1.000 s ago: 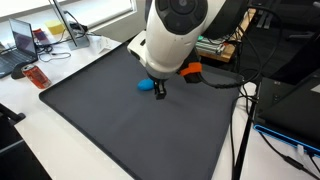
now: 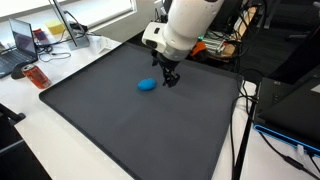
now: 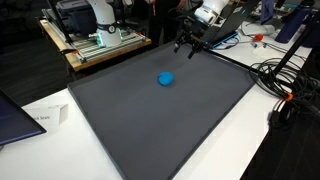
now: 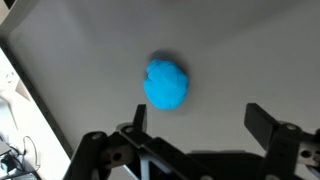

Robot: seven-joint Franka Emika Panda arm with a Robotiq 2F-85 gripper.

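Observation:
A small bright blue object [image 2: 147, 84], rounded and possibly a bundle of cloth, lies alone on the dark grey board. In the wrist view the blue object [image 4: 166, 84] shows whole, near the centre and beyond the fingertips. My gripper is open, its two black fingers wide apart with nothing between them. Seen from exterior view 1, the gripper [image 2: 167, 72] hangs just to the right of the blue object, apart from it. Exterior view 2 shows the blue object [image 3: 166, 78] in front of the gripper [image 3: 187, 45], with bare board between.
The grey board [image 2: 120, 130] is clear around the blue object. A red can [image 2: 37, 77] and a laptop [image 2: 24, 40] stand off its far left. Black cables [image 3: 285, 85] run beside the board, and a wooden-edged platform [image 3: 105, 38] stands behind it.
My arm has moved back and to the right in exterior view 1, uncovering more of the blue object. The blue object has stayed in place.

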